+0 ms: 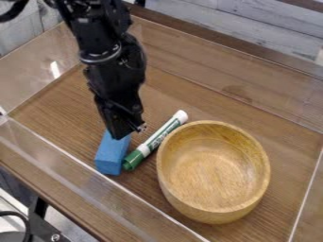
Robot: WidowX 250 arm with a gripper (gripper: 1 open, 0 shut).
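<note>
The black gripper (124,123) hangs over the wooden table, its fingertips just above the upper end of a blue block (111,154). It looks shut, with nothing visible between its fingers. To the block's right a green-and-white tube (154,143) lies diagonally, near a large yellow bowl (212,170).
The table (228,85) is clear behind the bowl and tube. A white wall runs along the back right. A cable shows at the bottom left, beyond the table's front edge.
</note>
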